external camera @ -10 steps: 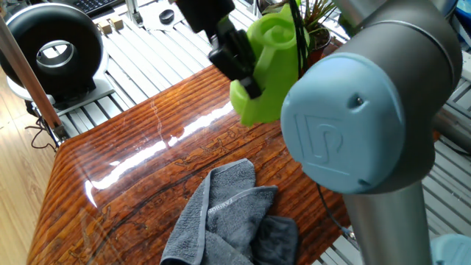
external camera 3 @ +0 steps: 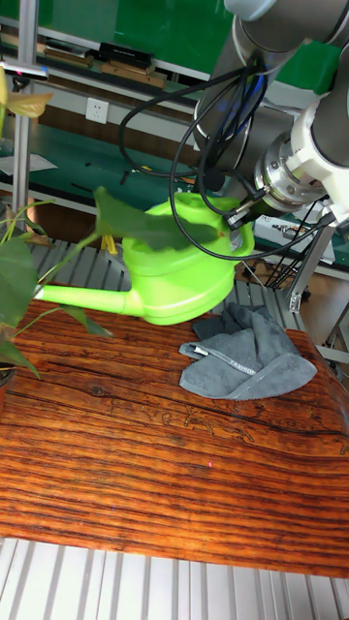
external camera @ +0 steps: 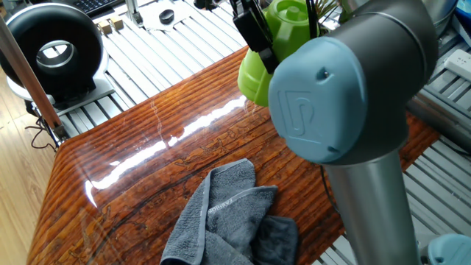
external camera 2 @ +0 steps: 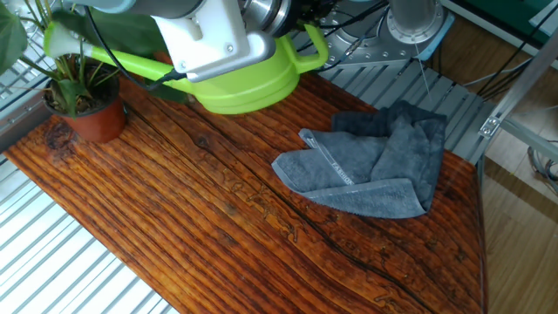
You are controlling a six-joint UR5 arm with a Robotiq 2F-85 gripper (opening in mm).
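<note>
A bright green watering can (external camera: 288, 29) is held by the black gripper (external camera 3: 240, 218), which is shut at its handle side; its far finger is hard to make out. In exterior view 2 the can's body (external camera 2: 248, 83) hangs over the back of the wooden table, and its long spout (external camera 2: 131, 63) reaches left among the leaves of a potted plant (external camera 2: 98, 118). Seen in exterior view 3, the spout (external camera 3: 88, 298) lies close to level. In exterior view 1 the arm partly covers the can.
A crumpled grey towel (external camera 2: 366, 166) lies on the wooden table (external camera 2: 261, 235), whose front half is bare. Dark cables (external camera 3: 186, 170) loop around the wrist. A black ring-shaped device (external camera: 55, 51) stands beyond the table on the slatted metal surface.
In exterior view 1, the gripper and watering can have moved together up and to the right, toward the plant, and the can has turned. The arm's joint has shifted left. The towel has stayed put.
</note>
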